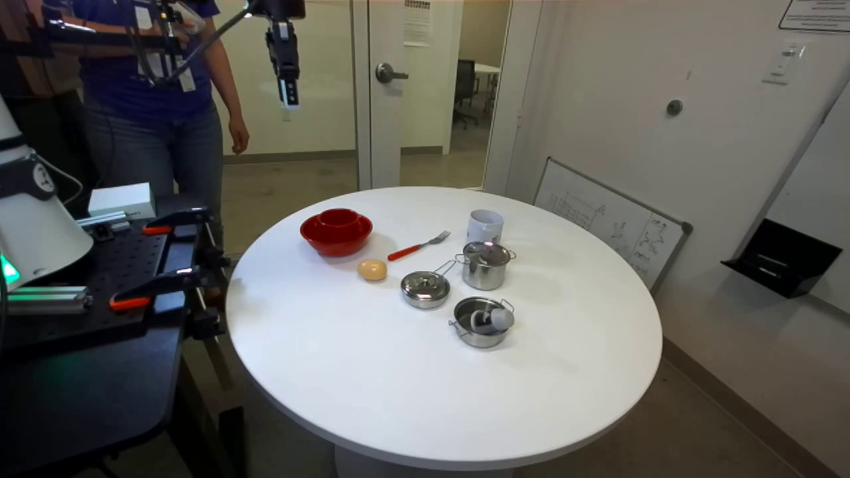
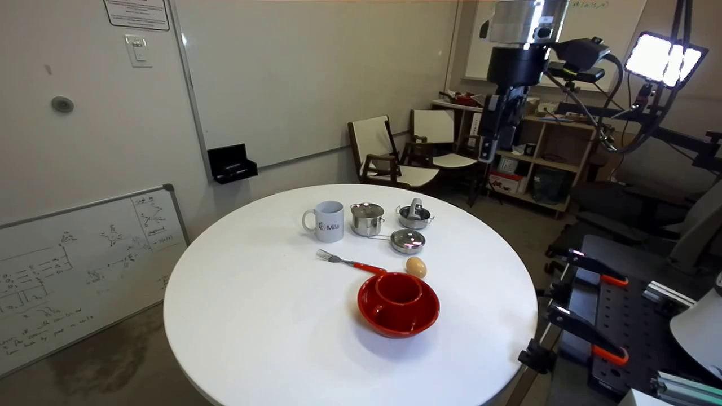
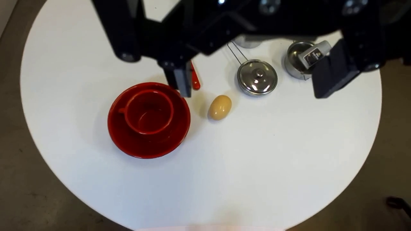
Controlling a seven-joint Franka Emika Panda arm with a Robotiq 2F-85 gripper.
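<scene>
High above the white table, my gripper is open, with nothing held between its fingers. Below it in the wrist view lies a tan egg, apart from everything else. To its left a red cup sits inside a red bowl. A small lidded pan with a wire handle is right of the egg. Farther right, an open steel pot holds a grey-white bottle lying tilted. The red-handled fork lies between bowl and pans, partly hidden by a finger in the wrist view.
A lidded steel pot stands close to a light grey mug on the far side. The table's front part in exterior view 1 is clear. A person stands behind the robot's bench.
</scene>
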